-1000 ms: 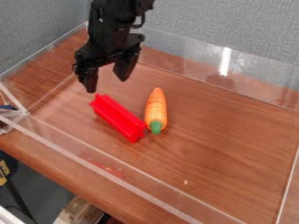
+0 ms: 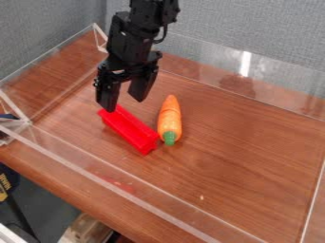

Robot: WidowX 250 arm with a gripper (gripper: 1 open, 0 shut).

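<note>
My black gripper (image 2: 124, 90) hangs in the upper middle of the camera view, open, its two fingers spread above the far-left end of a red elongated block (image 2: 128, 129). Nothing shows between the fingers. An orange toy carrot (image 2: 170, 118) with a green tip lies just right of the red block, pointing roughly front to back.
The wooden surface (image 2: 242, 161) has wide free room to the right and in front. A clear acrylic wall borders it, with grey walls behind at the back and left. Dark items and wooden pieces sit beyond the left and front-left edge.
The gripper has moved to the right and a little down, toward the red block. The block and carrot have not visibly moved.
</note>
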